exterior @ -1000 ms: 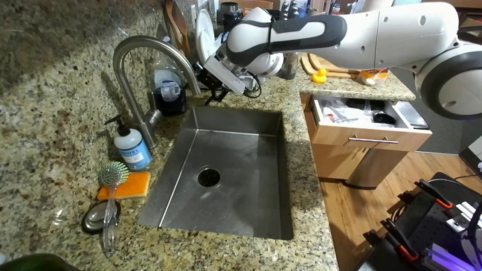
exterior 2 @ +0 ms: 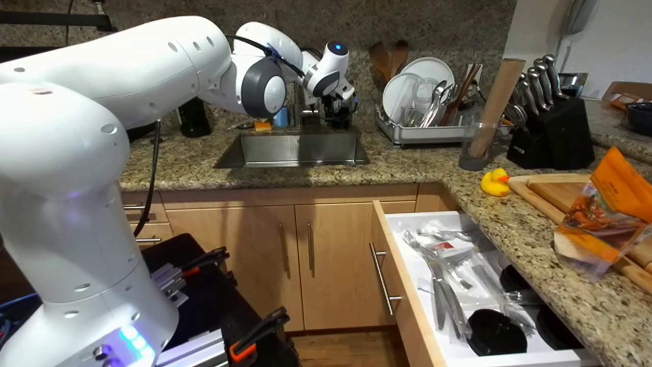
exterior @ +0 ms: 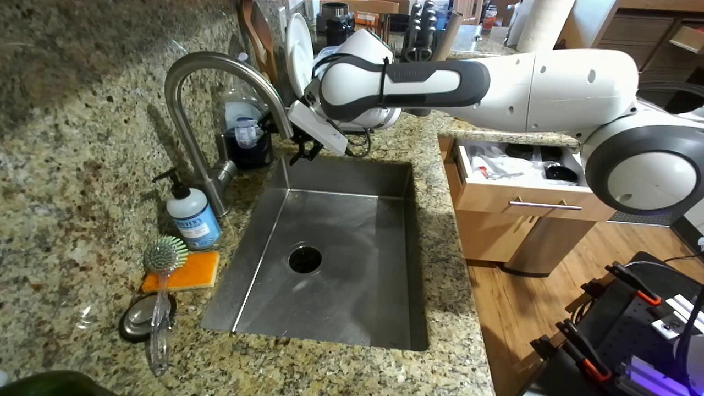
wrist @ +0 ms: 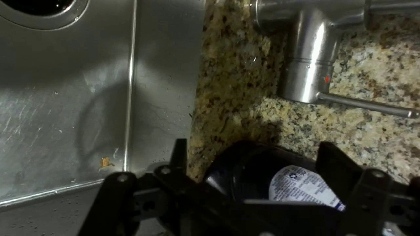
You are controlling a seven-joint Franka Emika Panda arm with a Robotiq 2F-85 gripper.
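Note:
A dark bottle point(wrist: 252, 177) with a white back label point(wrist: 301, 185) stands on the counter between faucet and sink corner. In exterior view 1 the same bottle point(exterior: 245, 148) shows behind the faucet spout, a pale label point(exterior: 248, 132) on its side. My gripper is open over it; in the wrist view one finger point(wrist: 180, 153) appears on each side of the bottle, with gaps visible. How deep the fingers reach along the bottle is unclear. Exterior view 2 shows the hand over the back right corner of the sink, its fingers hard to make out.
The steel faucet point(exterior: 191, 132) arches close to the hand. The sink point(exterior: 343, 264) is empty. A dish rack point(exterior 2: 428, 134) stands right of it. Soap bottle point(exterior: 193, 214), sponge point(exterior: 198, 271) and brush point(exterior: 161, 290) line the wall side. A drawer point(exterior 2: 391, 287) hangs open.
The arm has come lower and moved toward the wall, bringing the hand from beside the dark bottle to over it. The bottle has not visibly moved.

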